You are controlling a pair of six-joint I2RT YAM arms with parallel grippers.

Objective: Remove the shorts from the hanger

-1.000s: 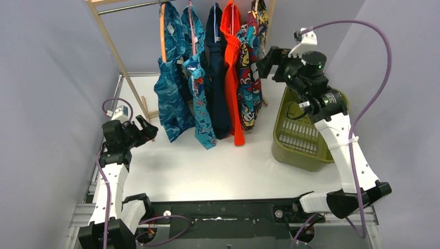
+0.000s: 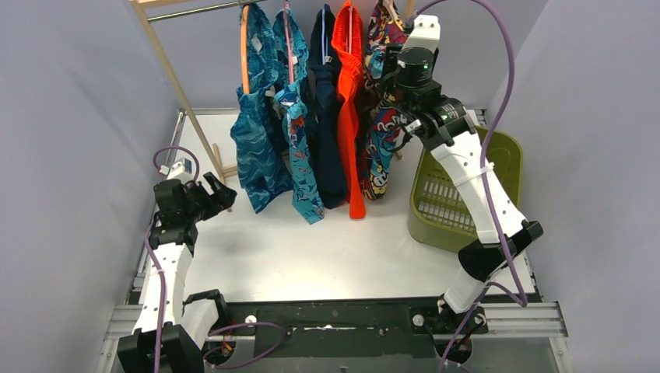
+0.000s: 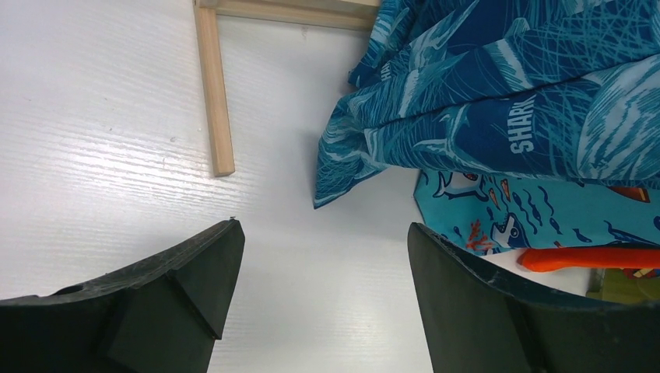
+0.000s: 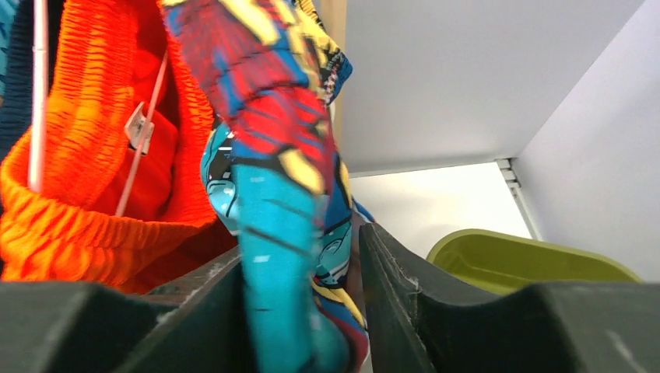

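Note:
Several pairs of shorts hang from the rail (image 2: 191, 12): wavy blue (image 2: 261, 155), teal printed, navy, orange (image 2: 350, 124) and multicolour comic print (image 2: 377, 155). My right gripper (image 2: 393, 66) is up at the comic-print pair; in the right wrist view that fabric (image 4: 276, 233) lies blurred between my fingers, which are part-way apart, and whether they grip is unclear. My left gripper (image 2: 219, 186) stands open beside the rack at left, nothing between its fingers, facing the wavy blue pair (image 3: 482, 116) in its wrist view.
An olive basket (image 2: 424, 225) stands right of the rack, partly under my right arm. A wooden rack leg (image 3: 214, 93) rests on the white table (image 2: 311, 264), whose front middle is clear. Grey walls close in both sides.
My right arm has risen and moved left onto the comic-print shorts, which have shifted slightly. The left arm has stayed still.

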